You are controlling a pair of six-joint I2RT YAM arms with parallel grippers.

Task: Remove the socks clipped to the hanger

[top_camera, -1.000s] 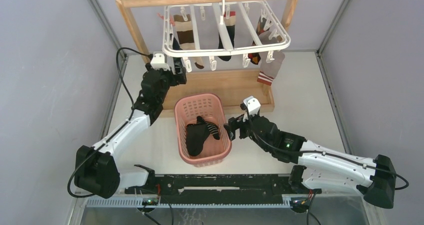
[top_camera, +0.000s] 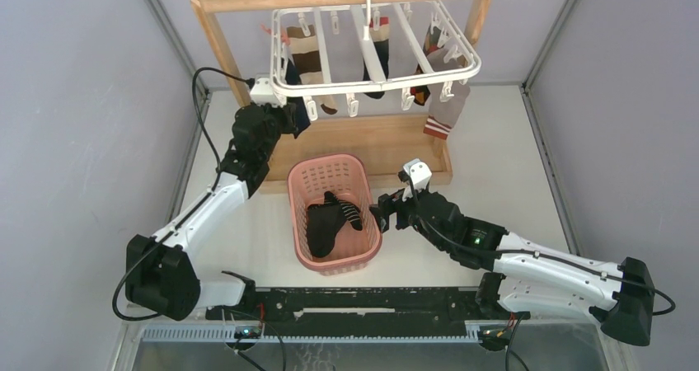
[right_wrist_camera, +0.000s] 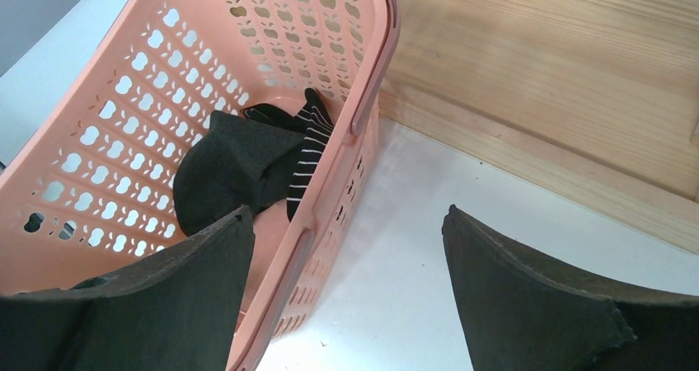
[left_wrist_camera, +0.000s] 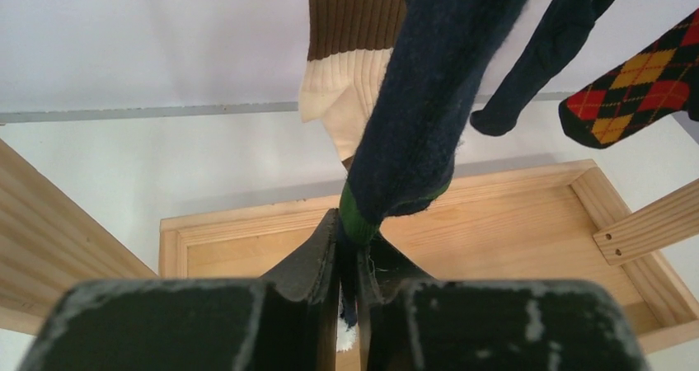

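Observation:
A white clip hanger [top_camera: 371, 84] hangs on a wooden rack with several socks clipped to it, including a brown-striped sock [top_camera: 305, 58], a black one with cream [top_camera: 377, 54] and a grey red-striped one [top_camera: 445, 111]. At the hanger's left, my left gripper is shut on a navy sock [left_wrist_camera: 424, 91] with a green band. My right gripper stands open beside the pink basket [top_camera: 330, 260], which holds black socks [right_wrist_camera: 231, 165], one striped.
The wooden rack's post [left_wrist_camera: 58, 239] is left of my left gripper, and its base frame [top_camera: 363, 140] lies behind the basket. White floor is clear to the right, between the right arm and the wall.
My left gripper has shifted slightly upward in the top view, near the hanger's front-left, and the navy sock shows lower beside it. The right arm is essentially still.

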